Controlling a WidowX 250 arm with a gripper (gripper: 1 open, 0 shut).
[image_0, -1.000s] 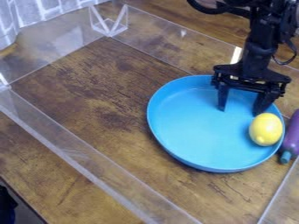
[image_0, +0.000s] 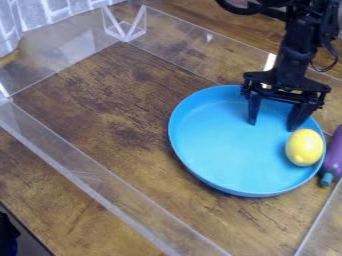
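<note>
My black gripper (image_0: 282, 102) hangs from the top right over the back of a round blue plate (image_0: 225, 146), its fingers pointing down apart, open, with nothing visible between them. A yellow egg-shaped object (image_0: 305, 147) lies on the plate's right side, in front of the gripper.
A purple elongated object (image_0: 330, 162) lies just outside the plate at the right edge of the view. Clear plastic walls border the wooden surface (image_0: 94, 100), which is bare to the left of the plate. A small clear plastic bracket (image_0: 124, 27) is at the back left.
The gripper and arm have shifted very slightly to the left over the plate. The plate and the objects have not visibly moved.
</note>
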